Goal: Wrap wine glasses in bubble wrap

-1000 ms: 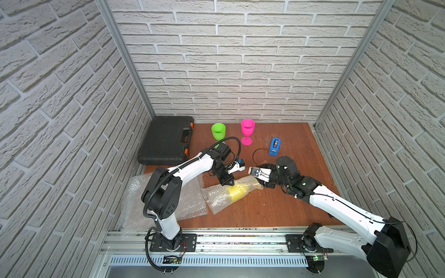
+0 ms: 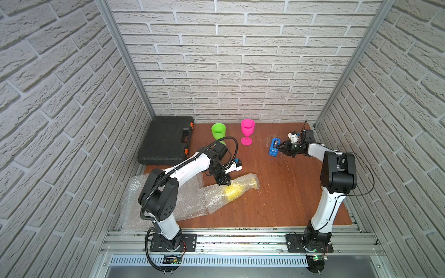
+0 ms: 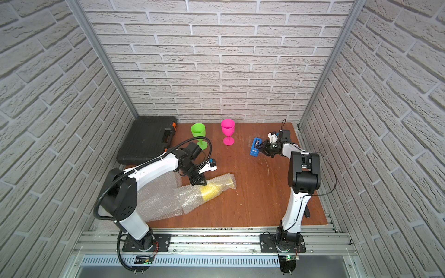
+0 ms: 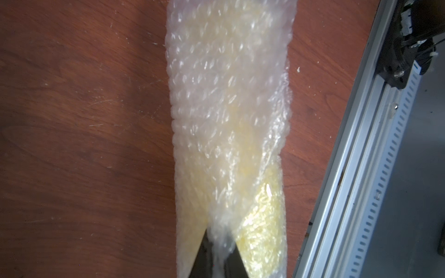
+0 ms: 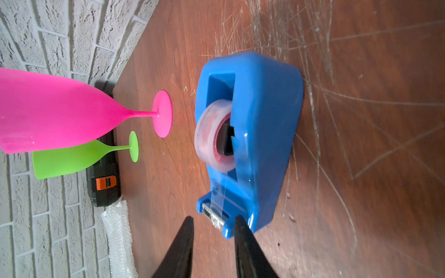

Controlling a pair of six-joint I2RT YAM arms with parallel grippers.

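A wrapped bundle of bubble wrap (image 2: 238,187) with a yellow glass inside lies on the table, its yellow showing through the film. My left gripper is shut on a gathered fold of this bubble wrap (image 4: 227,115). On the right, the blue tape dispenser (image 5: 275,115) stands with a roll of clear tape (image 5: 214,139). My right gripper has its fingers (image 5: 180,247) apart at the dispenser's cutter end, with nothing seen between them. A green glass (image 3: 198,129) and a pink glass (image 3: 227,127) stand upright at the back.
Flat bubble wrap (image 2: 139,199) covers the left front of the table. A black case (image 2: 165,139) sits at the back left. A dark tool handle (image 3: 306,211) shows beside the right arm. The right front table is mostly clear.
My right gripper has gone from the bundle's right end to the tape dispenser. The left arm and the bundle have shifted slightly left.
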